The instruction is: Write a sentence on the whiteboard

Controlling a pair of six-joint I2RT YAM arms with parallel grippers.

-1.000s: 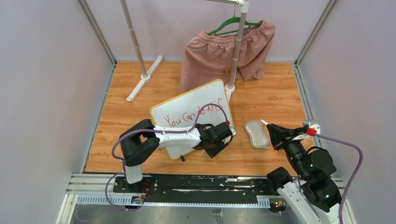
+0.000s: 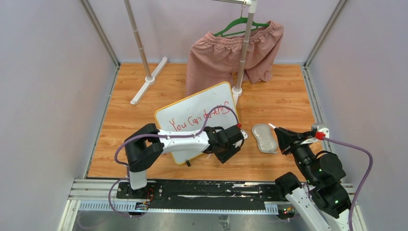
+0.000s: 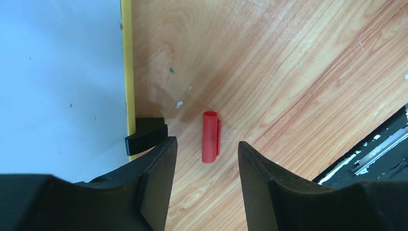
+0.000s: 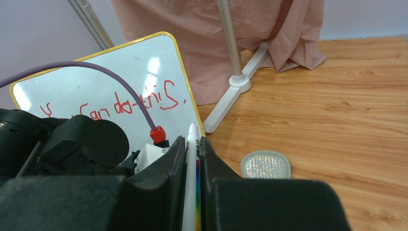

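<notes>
The whiteboard lies tilted mid-table with red handwriting, partly hidden by my left arm. In the left wrist view a red marker cap lies on the wood beside the board's yellow edge, between and just beyond the open fingers of my left gripper, not held. My right gripper is shut on a white marker, held to the right of the board with its pale tip forward.
A grey pad lies right of the board. A rack with pink shorts on a green hanger stands behind. A black clip is at the board's edge. The back right table is clear.
The right arm and the board look unchanged.
</notes>
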